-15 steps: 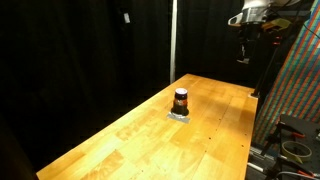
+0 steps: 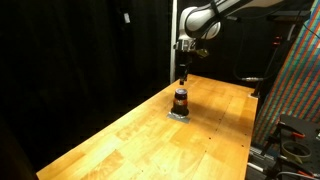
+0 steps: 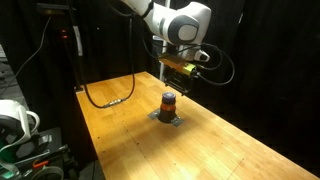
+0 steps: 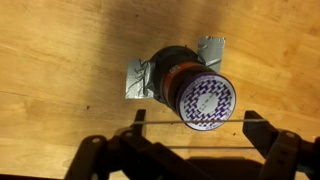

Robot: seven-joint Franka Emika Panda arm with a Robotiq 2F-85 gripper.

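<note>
A dark cylinder with an orange-red band (image 2: 181,102) stands upright on the wooden table, its base held down with silver tape (image 4: 138,79). Seen from above in the wrist view, its round top (image 4: 207,101) carries a purple and white checked pattern. My gripper is open, its two black fingers wide apart at the lower edge of that view. In exterior view 1 the gripper (image 2: 182,78) hangs just above and behind the cylinder. Nothing is held. Thin straight lines cross between the fingers in the wrist view; I cannot tell what they are.
The wooden table (image 3: 220,142) is otherwise bare, with wide free room around the cylinder. Black curtains (image 2: 75,70) stand along one side. A cable (image 3: 102,103) loops from the arm (image 3: 180,25) over the table.
The arm has swung left across exterior view 1 and come lower, from the far right to close by the cylinder. The cylinder has stayed in place.
</note>
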